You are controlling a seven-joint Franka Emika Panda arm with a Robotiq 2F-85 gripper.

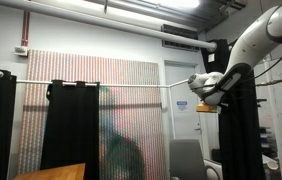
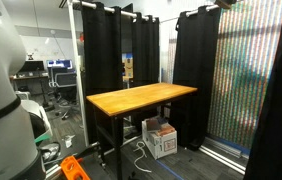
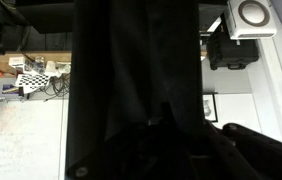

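My gripper is very dark at the lower middle of the wrist view, against a broad black shape, possibly cloth (image 3: 131,65), that runs up to the top edge. Black on black hides the fingers, so how the fingers stand, and whether the cloth is between them or only behind, cannot be made out. In exterior view 1 the white arm (image 1: 246,50) reaches in from the upper right. An orange-yellow part (image 1: 201,108) shows at its end, before a black curtain (image 1: 239,125).
A bare wooden table (image 2: 146,97) stands in exterior view 2, with a white box (image 2: 159,141) beneath it. Black curtains (image 2: 103,50) hang behind. A grey chair (image 1: 188,158) is below the arm's end in exterior view 1. An orange piece (image 2: 74,168) shows low by the arm.
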